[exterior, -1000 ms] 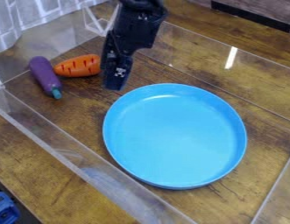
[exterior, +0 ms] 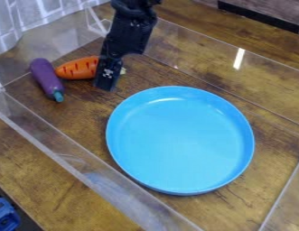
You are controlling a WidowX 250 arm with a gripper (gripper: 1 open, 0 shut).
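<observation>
My black gripper (exterior: pixel 108 72) reaches down from the top centre, its fingertips low at the right end of an orange carrot (exterior: pixel 79 68), partly covering it. Whether the fingers are open or closed on it is unclear. A purple eggplant-like toy (exterior: pixel 47 78) with a teal end lies left of the carrot. A large blue plate (exterior: pixel 178 137) fills the middle right.
Clear plastic walls (exterior: pixel 85 167) edge the wooden surface on the left and near side. Bare wood (exterior: pixel 212 63) is free behind and right of the plate. A blue object (exterior: pixel 4 217) sits outside at the bottom left.
The gripper has shifted slightly left and down toward the carrot's end. The carrot, purple toy and plate look unmoved.
</observation>
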